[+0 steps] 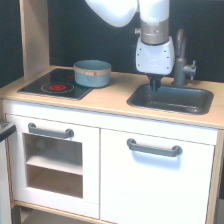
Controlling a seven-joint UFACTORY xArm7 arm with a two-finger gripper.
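My white arm reaches in from the top of the view, and the small dark gripper points down at its end. It is over the left part of the dark sink; the fingers are too small and dark against the basin to show whether they are open or shut. Whether anything is between them cannot be made out. A blue-grey pot stands upright on the counter, at the right edge of the black stovetop, well to the left of the gripper.
A dark faucet rises behind the sink, close to the right of my arm. Bare wooden counter lies between pot and sink. Below are a white cupboard door and an oven door with dark handles.
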